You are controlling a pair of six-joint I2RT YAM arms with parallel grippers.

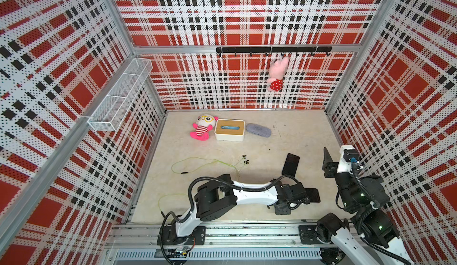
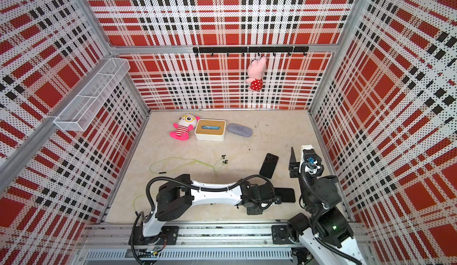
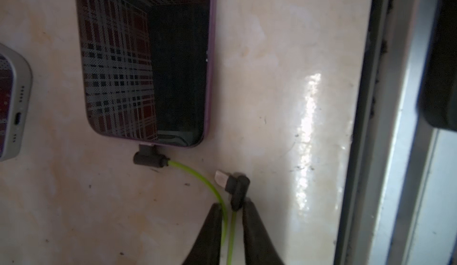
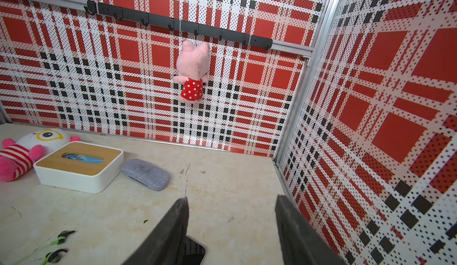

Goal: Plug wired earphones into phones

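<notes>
Below my left wrist lies a purple-edged phone (image 3: 181, 70), screen up. A black angled plug (image 3: 149, 159) on a green wire sits at its bottom edge, apparently in the port. A second angled plug (image 3: 240, 191) with a bare metal tip is apart from the phone, right at my left fingertips. My left gripper is slightly open, with green wire running through the gap; whether it touches the plug is unclear. Another phone (image 1: 290, 164) lies farther back. My right gripper stands open and empty at the right side.
Green earphone wire with black earbuds (image 1: 245, 160) stretches over the left middle of the table. At the back are a striped doll (image 1: 202, 127), a white box (image 1: 230, 136) and a grey case (image 1: 258, 130). Free room lies at the back right.
</notes>
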